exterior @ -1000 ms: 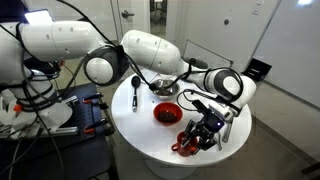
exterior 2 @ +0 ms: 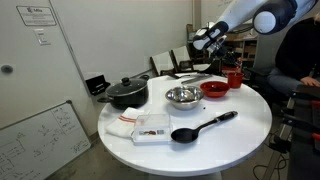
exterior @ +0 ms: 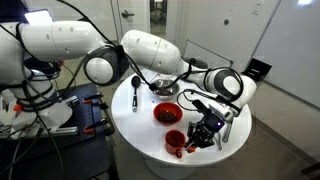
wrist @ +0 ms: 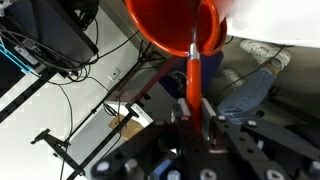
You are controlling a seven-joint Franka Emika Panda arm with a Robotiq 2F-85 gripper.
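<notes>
A red mug (exterior: pixel 172 140) stands near the front edge of the round white table, its handle turned towards the front. Just right of it, low over the table, is my gripper (exterior: pixel 191 148), with something red at its fingertips. In the wrist view, a narrow red piece (wrist: pixel 193 82) runs up from between the fingers towards the mug's rim. My gripper is shut on this piece; whether it belongs to the mug or is a separate item is unclear. In exterior view 2 the mug (exterior 2: pixel 235 77) is visible to the right of the red bowl.
The red bowl (exterior: pixel 168 115) with dark contents sits behind the mug. Farther back is a metal bowl (exterior: pixel 163 87). A black ladle (exterior 2: pixel 203 127), a clear container (exterior 2: pixel 155 128) and a black pot (exterior 2: pixel 130 92) occupy other parts of the table. Its left front area is bare.
The mug looked tilted and closer to my gripper a second ago; now it stands more upright and slightly to the left. The arm has hardly moved.
</notes>
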